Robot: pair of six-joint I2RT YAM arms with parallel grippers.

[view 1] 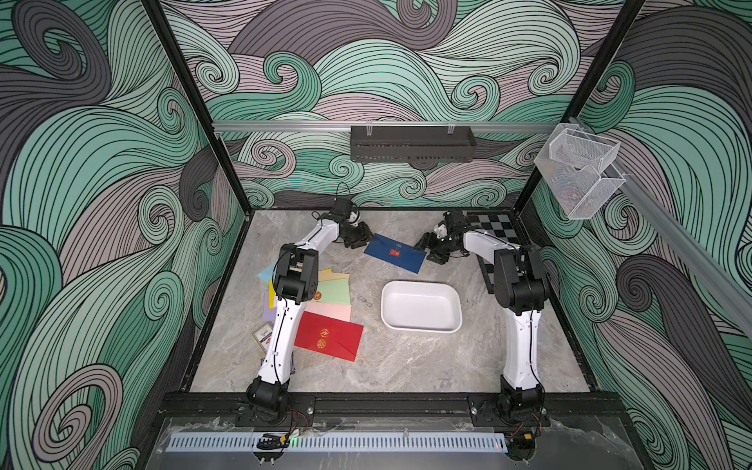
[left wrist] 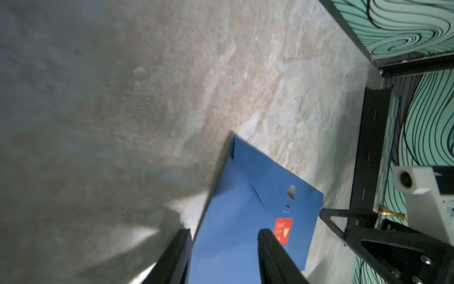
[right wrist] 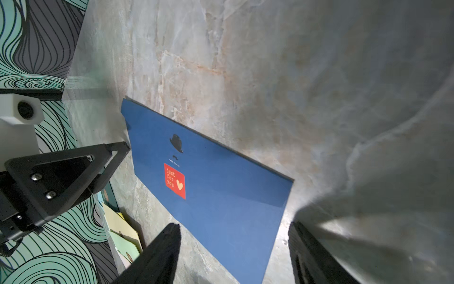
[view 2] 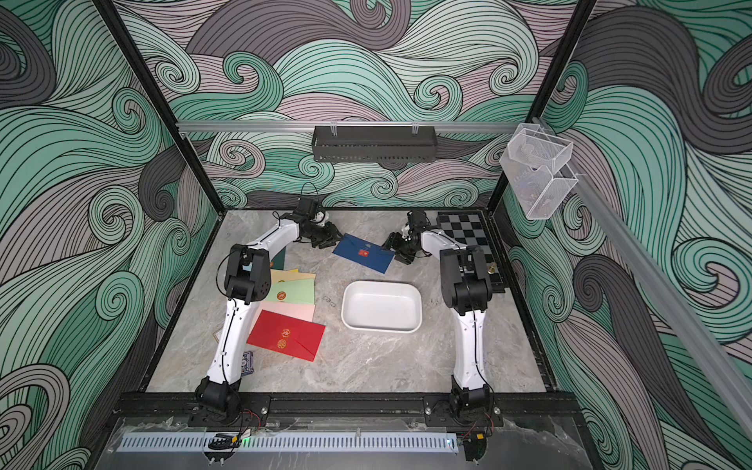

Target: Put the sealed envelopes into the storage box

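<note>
A blue envelope (view 1: 388, 258) with a red sticker lies flat, angled, behind the white storage box (view 1: 421, 327), which is empty. By the envelope's left end my left gripper has its fingers parted, the envelope showing between and beyond them. At the right end, my right gripper also has a gap between its fingers, with the envelope's edge below. Whether either gripper touches it, I cannot tell. On the left side of the table lie a red envelope (view 1: 348, 338) with gold seals, a pale green one (view 1: 337, 290) and a pink one (view 1: 338, 311).
More coloured paper lies partly hidden under my left arm. A checkered board (view 2: 462, 228) is at the back right, partly behind my right arm. A small blue-patterned item (view 2: 247, 362) sits at the front left. Bare table surrounds the box.
</note>
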